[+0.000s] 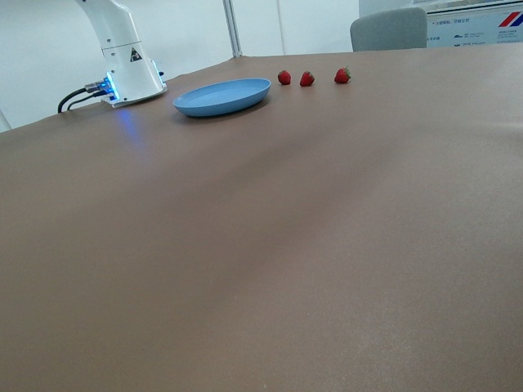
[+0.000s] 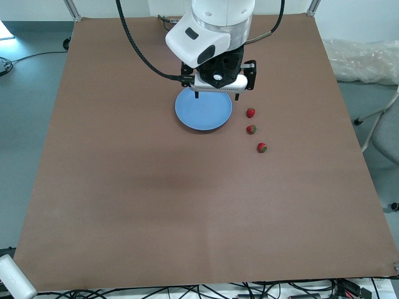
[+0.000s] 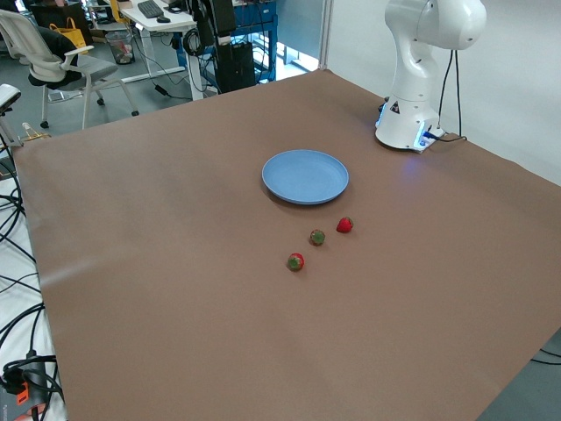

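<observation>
In the left view my gripper (image 2: 217,96) hangs at the top centre, over the far edge of a blue plate (image 2: 203,112), its two dark fingers apart with nothing seen between them. Three strawberries lie in a row right of the plate (image 2: 250,113): a far strawberry, a middle strawberry (image 2: 251,129) and a near strawberry (image 2: 262,147). The plate (image 3: 305,178) and the strawberries (image 3: 344,224) also show in the right view, and the plate (image 1: 221,97) in the top view. The gripper shows in neither of those views.
The brown tabletop (image 2: 199,212) is otherwise clear. The robot base (image 3: 403,123) stands at its edge. A grey chair (image 2: 386,131) is beside the table, and cables run along the near edge.
</observation>
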